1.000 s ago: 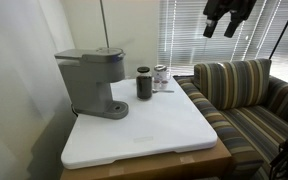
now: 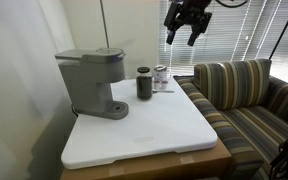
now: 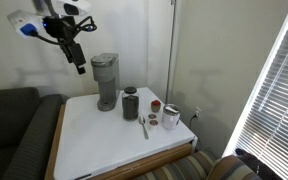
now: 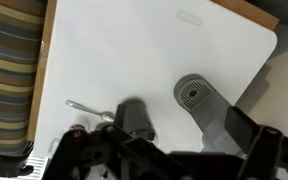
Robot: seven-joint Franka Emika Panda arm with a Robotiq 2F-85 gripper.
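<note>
My gripper (image 2: 181,41) is open and empty, held high above the table's far side in exterior view 1. Below it on the white tabletop (image 2: 139,133) stand a grey coffee maker (image 2: 92,72) and a dark jar (image 2: 144,84) with a black lid. Behind the jar is a clear, light-coloured container (image 2: 161,78). A metal spoon (image 3: 143,128) lies beside the jar. In the wrist view, the jar (image 4: 136,115) and the coffee maker's drip tray (image 4: 194,92) appear beyond my fingers, well apart from them.
A small reddish container (image 3: 155,105) stands near the jar. The striped armchair (image 2: 234,85) borders one side of the table, and a wall (image 3: 209,60) rises beyond it. Much of the white surface in front of the coffee maker is bare.
In exterior view 1 my gripper has shifted left, away from above the armchair and towards the table's objects. The things on the table have stayed put.
</note>
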